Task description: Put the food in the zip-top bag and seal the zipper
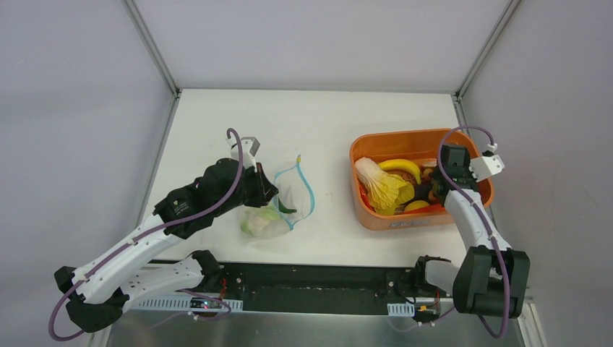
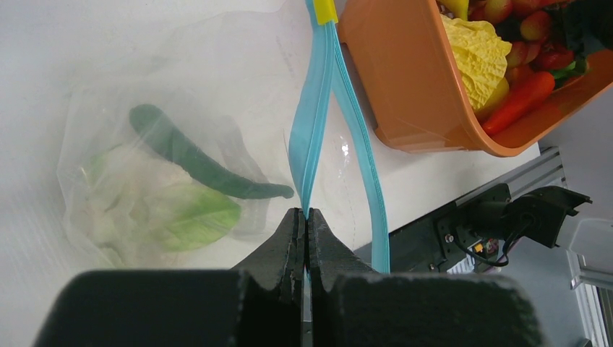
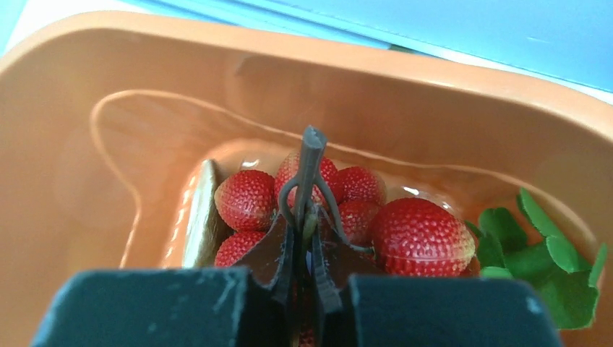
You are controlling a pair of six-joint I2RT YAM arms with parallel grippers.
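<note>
A clear zip bag (image 2: 249,87) with a blue zipper strip (image 2: 370,184) and a yellow slider (image 2: 325,11) lies on the table. Inside it are a dark green cucumber-like vegetable (image 2: 206,170) and a pale green leafy vegetable (image 2: 195,220). My left gripper is shut on one side of the bag's blue mouth edge; the other side hangs apart, so the mouth gapes. Within the orange bin, my right gripper is shut on the dark stem (image 3: 312,155) of a red berry bunch (image 3: 423,235), with berries around and below its fingers.
Also in the orange bin (image 1: 405,224) are a yellow leafy cabbage (image 1: 387,191), a banana (image 1: 400,167), a red pepper (image 2: 522,101) and green leaves (image 3: 556,267). White table (image 1: 325,116) lies bare behind the bag.
</note>
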